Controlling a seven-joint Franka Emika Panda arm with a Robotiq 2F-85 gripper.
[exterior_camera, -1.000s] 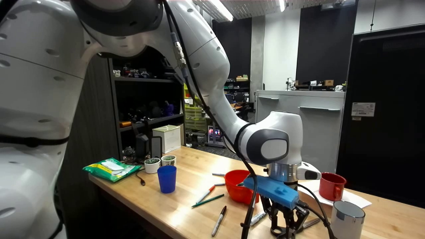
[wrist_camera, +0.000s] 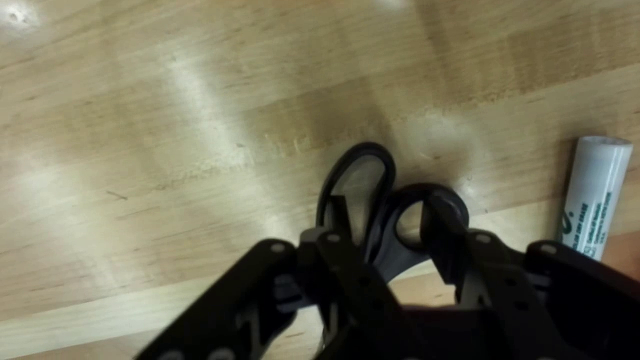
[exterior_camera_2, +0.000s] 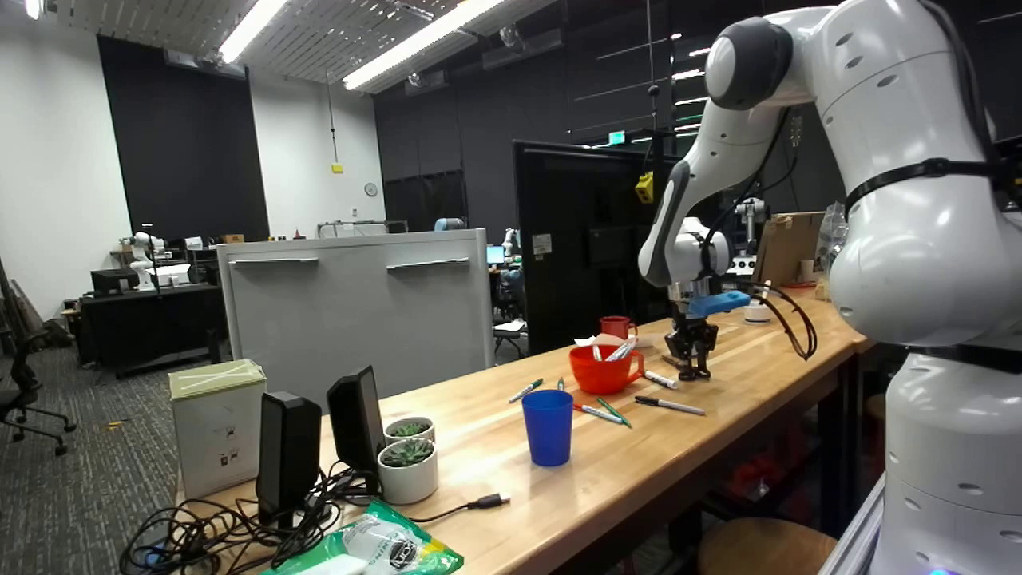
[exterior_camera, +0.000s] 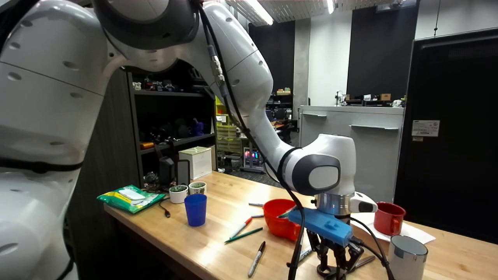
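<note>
Black-handled scissors (wrist_camera: 399, 258) lie on the wooden table, their two finger loops seen from above in the wrist view. My gripper points down over them, its two fingers (wrist_camera: 442, 243) apart. One fingertip overlaps the left loop and the other overlaps the right loop. Whether the tips touch the loops or sit inside them, I cannot tell. In exterior view 1 the gripper (exterior_camera: 334, 271) is low at the tabletop, with part of the scissors (exterior_camera: 364, 262) showing behind it.
A red bowl (exterior_camera: 280, 224) with markers stands near the gripper, and a white marker (wrist_camera: 594, 198) lies to its right in the wrist view. Nearby are a grey mug (exterior_camera: 406, 259), a red mug (exterior_camera: 388, 219) and several loose markers. A blue cup (exterior_camera_2: 548, 428) stands farther off.
My arm and gripper have shifted slightly to the right and a little lower in exterior view 1. The objects on the table look unmoved.
</note>
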